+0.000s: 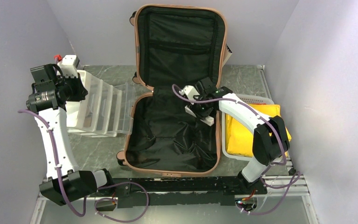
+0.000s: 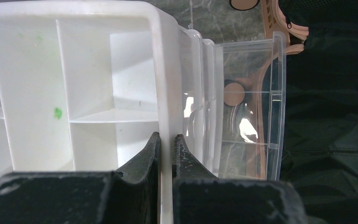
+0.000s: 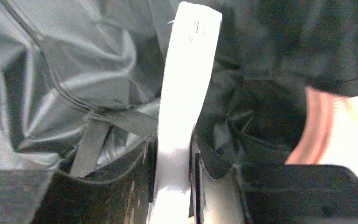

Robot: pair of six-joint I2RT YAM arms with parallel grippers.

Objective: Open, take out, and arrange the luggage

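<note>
The suitcase (image 1: 158,135) lies open, lid upright at the back. My right gripper is shut on a long white box (image 3: 189,60) held over the suitcase's right side, above dark lining with straps. At the left stands a white drawer organizer (image 1: 77,116) with clear drawers pulled out; my left gripper is shut on the white front rim (image 2: 166,79) of a compartmented drawer, whose visible compartments look empty.
A grey basket (image 1: 226,154) with yellow fabric items (image 1: 240,137) sits right of the suitcase, under my right arm. Grey walls close in both sides. Narrow bare floor shows behind the organizer and in front of it.
</note>
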